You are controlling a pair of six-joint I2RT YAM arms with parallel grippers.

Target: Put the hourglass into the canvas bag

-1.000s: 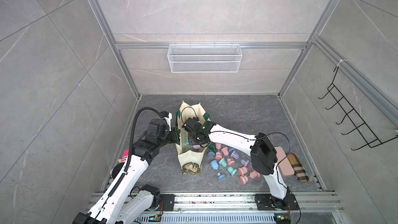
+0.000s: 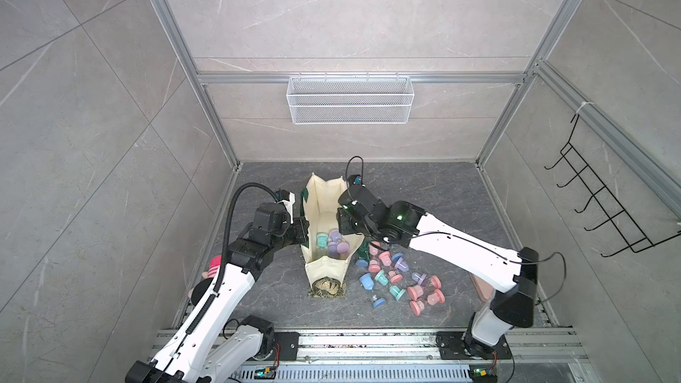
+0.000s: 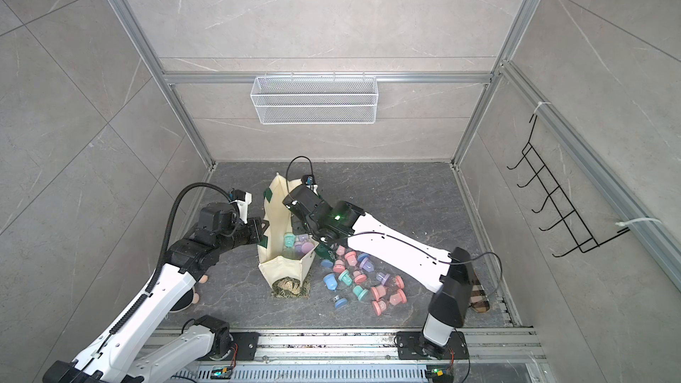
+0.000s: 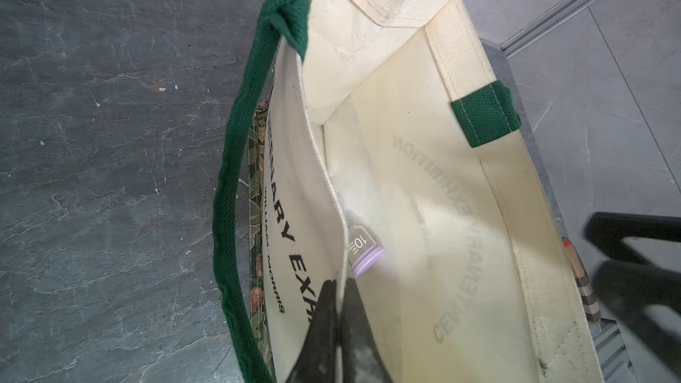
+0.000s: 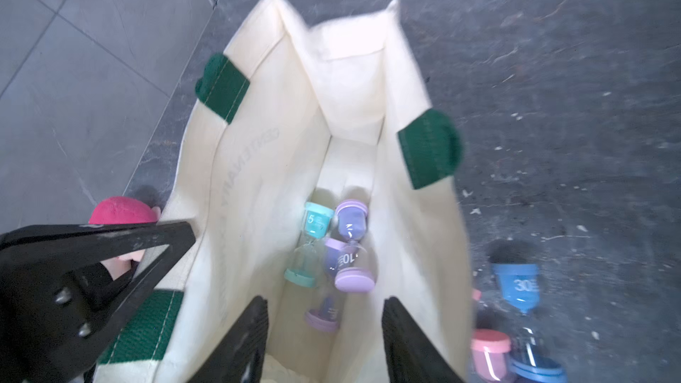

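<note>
The cream canvas bag (image 2: 322, 195) stands with its mouth spread. Inside, on its floor, lie a teal hourglass (image 5: 309, 244) and purple hourglasses (image 5: 352, 246), seen clearly in the right wrist view. My left gripper is shut on the bag's rim, whose edge runs between its fingertips. Over the bag's right side is my right gripper, its fingers apart and nothing between them. On the table right of the bag, several more hourglasses (image 2: 395, 292) in pink, blue, teal and purple lie in a loose group.
A green strap (image 4: 234, 170) loops outside the bag wall. A doll with a pink hat (image 5: 124, 210) sits to the left. The white wire basket (image 2: 349, 99) and black hook rack (image 2: 610, 202) hang on the walls. Open table lies behind the hourglasses.
My right gripper has risen and drawn right, from over the middle of the bag to its right edge, uncovering the hourglasses inside. The left arm has stayed still.
</note>
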